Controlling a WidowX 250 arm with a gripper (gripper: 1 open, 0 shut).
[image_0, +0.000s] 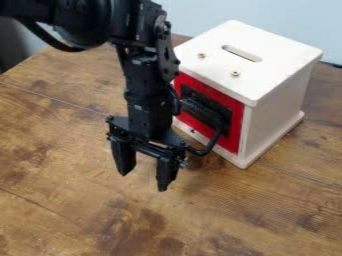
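My black gripper (144, 170) hangs over the wooden table, pointing down, its two fingers apart with nothing visible between them. It is left of and in front of a white wooden box (271, 97) with a slot on top and a red front panel (230, 144). A black grille-like piece in that panel is partly hidden behind my arm and a cable.
The wooden table (80, 200) is clear to the left and in front. The box takes up the back right. A pale wall shows behind the table's far edge.
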